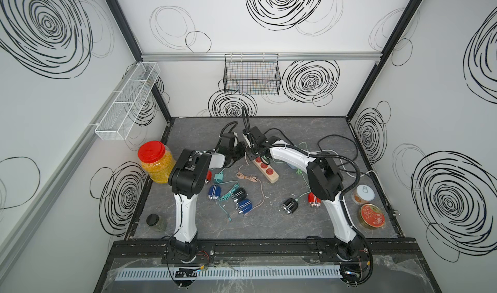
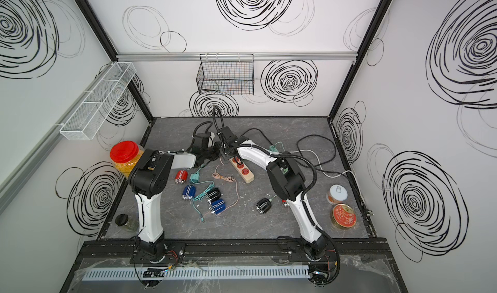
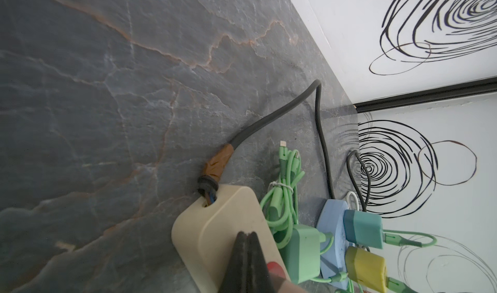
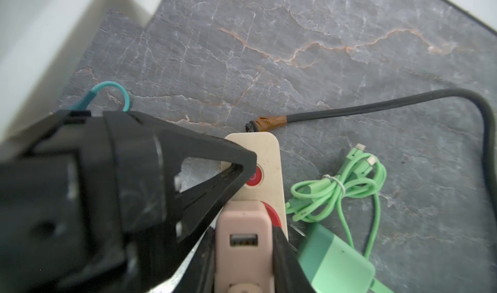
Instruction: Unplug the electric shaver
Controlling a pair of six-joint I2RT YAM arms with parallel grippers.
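Observation:
A beige power strip (image 1: 271,176) with red sockets lies diagonally mid-table. My left gripper is shut, nothing visible between its fingertips, over the strip's cable end. In the right wrist view, a pink adapter (image 4: 243,225) with a USB slot is held between the fingers of my right gripper. A red socket (image 4: 271,215) shows partly behind the adapter; whether its prongs are seated there is hidden. The pink cord (image 1: 247,177) runs from near the grippers towards a blue shaver (image 1: 243,206).
A green adapter (image 4: 336,262) and bundled green cable (image 4: 336,189) lie right beside the strip. Several other shavers, such as a black one (image 1: 290,205), lie in front. The strip's black cable (image 4: 388,104) trails away at the back. A jar (image 1: 156,163) stands far left.

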